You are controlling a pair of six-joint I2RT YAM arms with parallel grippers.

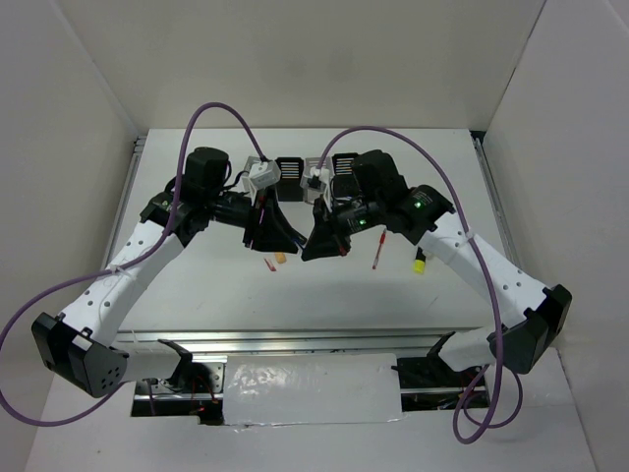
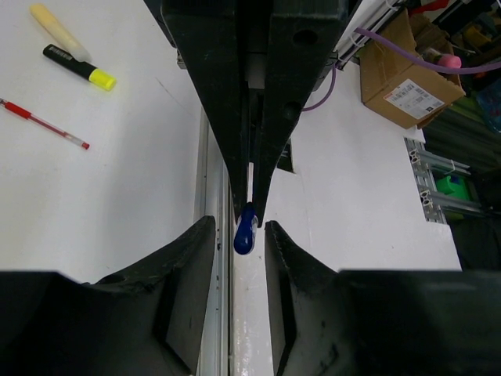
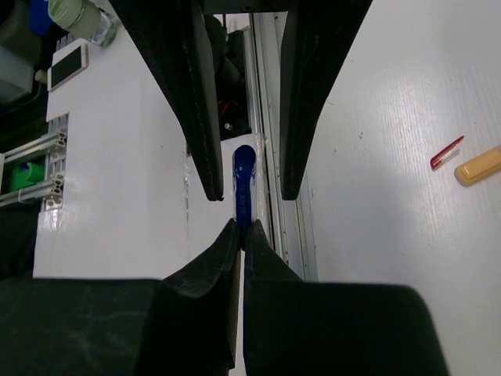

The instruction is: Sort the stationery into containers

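A pen with a blue end [image 3: 244, 184] points out of my right gripper, whose fingers are shut on it. In the right wrist view, my left gripper reaches in from above, its fingers apart on either side of the pen with gaps showing. The left wrist view has the blue pen tip [image 2: 244, 239] between the parted fingertips of my left gripper. Both grippers meet over the middle of the table in the top view. A red pen [image 2: 47, 124], a yellow-black highlighter [image 2: 78, 66] and a tan piece [image 3: 479, 166] lie on the table.
Dark containers [image 1: 289, 180] stand at the back, partly behind the arms. A small red item [image 3: 447, 153] and a cream tube [image 2: 59, 31] are also on the white table [image 1: 197, 285]. Its front middle is clear. A cardboard box [image 2: 415, 66] sits beyond.
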